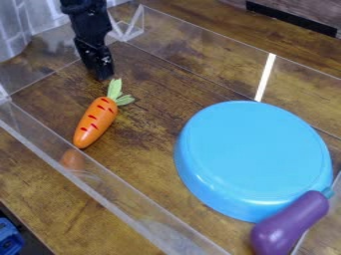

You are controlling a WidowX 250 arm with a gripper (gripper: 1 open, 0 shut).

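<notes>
The black gripper (99, 62) hangs at the top left of the camera view, inside a clear-walled enclosure, above the wooden floor. Whether it is open or shut cannot be made out. Below it lies an orange toy carrot (96, 123) with green leaves, apart from the gripper.
A large upturned blue round object (249, 154) fills the right side, with a purple toy eggplant (285, 227) at its lower edge. Clear walls (100, 197) edge the area. The wooden floor between carrot and blue object is bare. A blue item sits outside at lower left.
</notes>
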